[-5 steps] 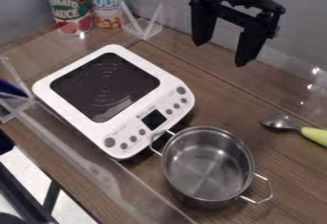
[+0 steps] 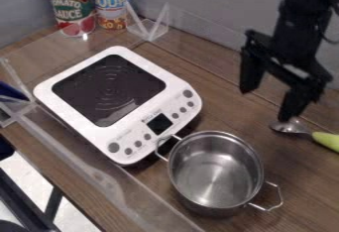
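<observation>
My dark gripper [image 2: 281, 85] hangs at the upper right, fingers apart and pointing down, just above a spoon [image 2: 294, 127] with a yellow-green handle at the right side. I see nothing between the fingers. A steel pot [image 2: 216, 167] with two handles stands at the bottom centre. Left of it sits a white induction cooker [image 2: 172, 107] with a black top.
A tomato sauce can [image 2: 75, 8] and a soup can [image 2: 110, 3] stand at the back left by a clear plastic rack. Bare wooden counter lies between cooker and spoon. A wall runs along the back.
My gripper has come down and to the right, closer to the spoon. The cooker, pot and cans are unchanged.
</observation>
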